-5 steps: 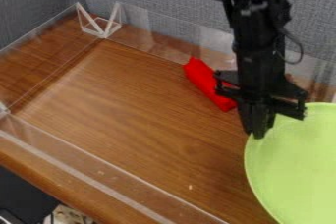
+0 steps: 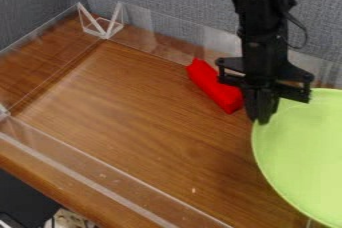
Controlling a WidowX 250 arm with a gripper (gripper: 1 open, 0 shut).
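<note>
My black gripper points down at the right side of the table, shut, its fingertips over the upper left part of a lime-green round dish or lid, which reaches past the right edge of the view. Whether the fingertips touch it is unclear. A red elongated block lies just left of and behind the gripper.
The wooden table is clear in the middle and left. Clear low barriers run along its back and front-left edges. A white wire frame stands at the back left corner. Grey padded walls close off the back.
The gripper has risen slightly. The green dish looks shifted slightly along with it.
</note>
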